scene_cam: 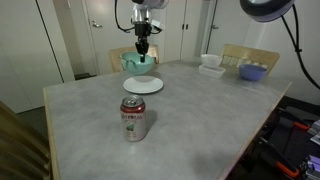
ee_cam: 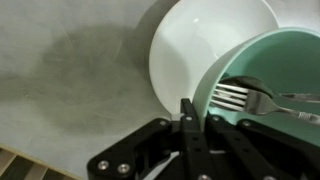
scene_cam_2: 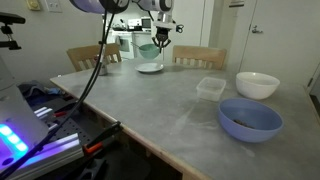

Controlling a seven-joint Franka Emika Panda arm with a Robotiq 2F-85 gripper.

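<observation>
My gripper is shut on the near rim of a mint-green bowl [scene_cam: 138,65]. The bowl hangs over the far side of a white plate [scene_cam: 143,86], and in exterior view 2 the green bowl [scene_cam_2: 149,51] shows just above the white plate [scene_cam_2: 150,68]. Looking down in the wrist view, a silver fork [ee_cam: 250,100] and a darker spoon [ee_cam: 246,82] lie inside the bowl. Part of the white plate [ee_cam: 185,55] shows beyond the bowl's rim; the rest is covered by the bowl.
A red-and-silver can [scene_cam: 133,119] stands at the near left of the grey table. Toward the other end are a clear container [scene_cam_2: 211,89], a white bowl [scene_cam_2: 257,86] and a blue bowl [scene_cam_2: 248,120]. Mid-table is clear. Chairs [scene_cam_2: 200,60] stand at the edges.
</observation>
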